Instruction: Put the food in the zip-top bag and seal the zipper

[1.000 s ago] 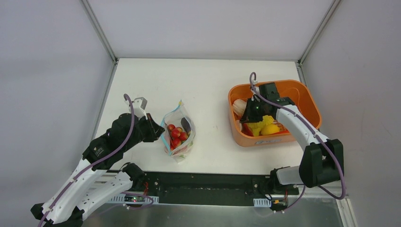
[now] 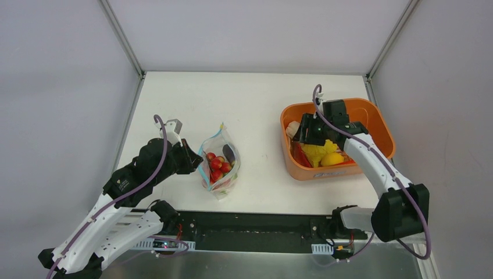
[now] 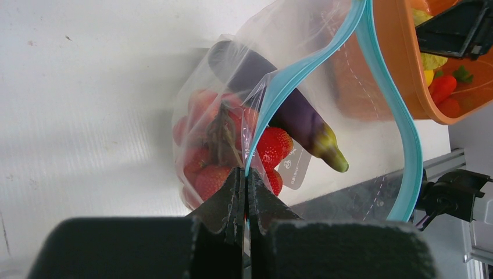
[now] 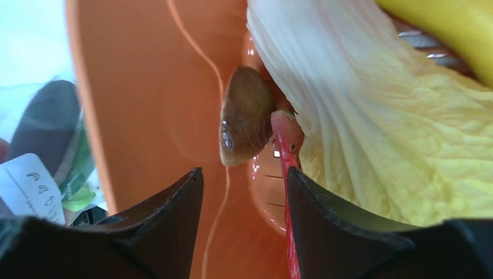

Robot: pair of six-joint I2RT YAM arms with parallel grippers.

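Note:
The zip top bag (image 2: 221, 180) stands open on the table, holding tomatoes or strawberries (image 3: 212, 181) and an eggplant (image 3: 299, 125). My left gripper is shut on the blue zipper edge at the bag's left side. My right gripper is open inside the orange bin (image 2: 302, 174), over a brown piece (image 4: 247, 116), a red pepper (image 4: 285, 145) and pale yellow leafy food (image 4: 395, 133), with nothing between its fingers. A yellow lemon (image 2: 332, 158) also lies in the bin.
The table (image 2: 192, 99) is clear behind the bag and between bag and bin. Walls enclose the back and sides. The bin's wall rises just left of my right gripper.
My right gripper has shifted slightly within the bin. The left gripper and bag are nearly unchanged.

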